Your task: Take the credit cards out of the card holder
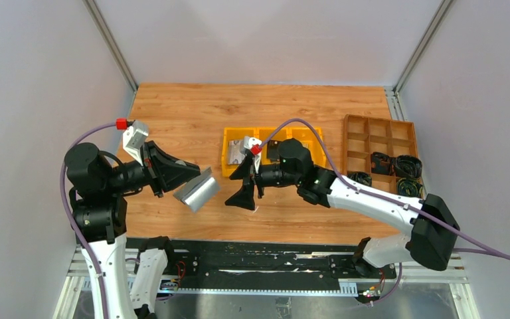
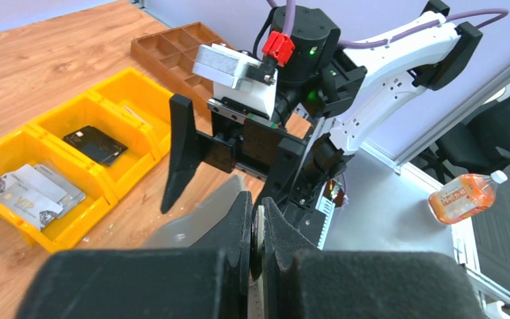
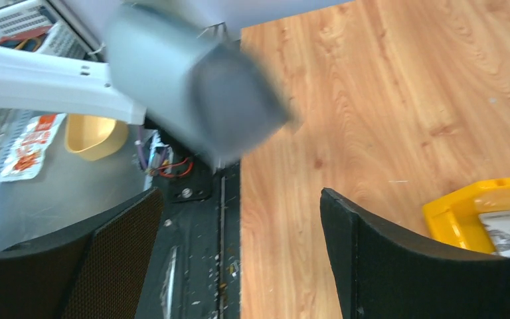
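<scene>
A silver-grey card holder [image 1: 199,190] hangs from my left gripper [image 1: 190,171], which is shut on it; in the left wrist view it shows pale behind the fingertips [image 2: 269,226], and in the right wrist view it is a blurred grey shape [image 3: 199,86]. My right gripper [image 1: 241,186] stands open, a little to the right of the holder, with nothing seen between its fingers. The yellow three-part bin [image 1: 227,133] behind it has pale card-like pieces [image 2: 35,193] in its left compartment and a black card [image 2: 95,144] in the middle one.
A wooden compartment tray [image 1: 355,126] with coiled black cables [image 1: 406,166] stands at the right. The back and left of the wooden table [image 1: 186,106] are clear. Walls bound both sides.
</scene>
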